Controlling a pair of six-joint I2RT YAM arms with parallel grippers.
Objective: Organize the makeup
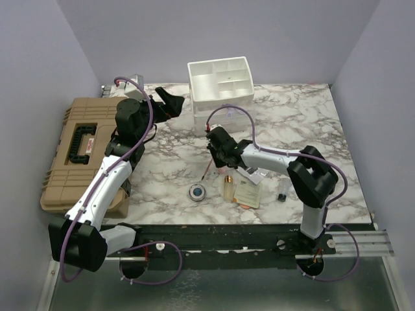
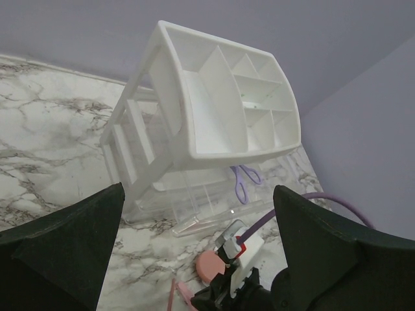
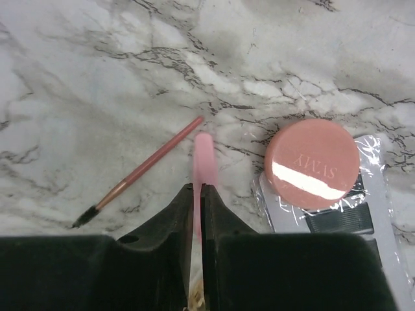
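My right gripper (image 1: 215,163) hangs low over a pink applicator (image 3: 204,155); in the right wrist view its fingertips are close together over it, and whether they hold it is unclear. A thin brush (image 3: 150,159) lies to the left. A pink round compact (image 3: 312,159) sits on a packaged palette (image 3: 391,246) to the right. A white organizer (image 1: 220,78) with compartments stands at the back; purple scissors (image 2: 241,184) are in its lower part. My left gripper (image 1: 167,103) is raised, open and empty, at upper left of the table.
A silver round item (image 1: 197,192), gold bottle (image 1: 228,189), cream palette (image 1: 248,194) and clear vial (image 1: 283,190) lie near the front. A tan case (image 1: 58,181) fills the left side. The table's back right is clear.
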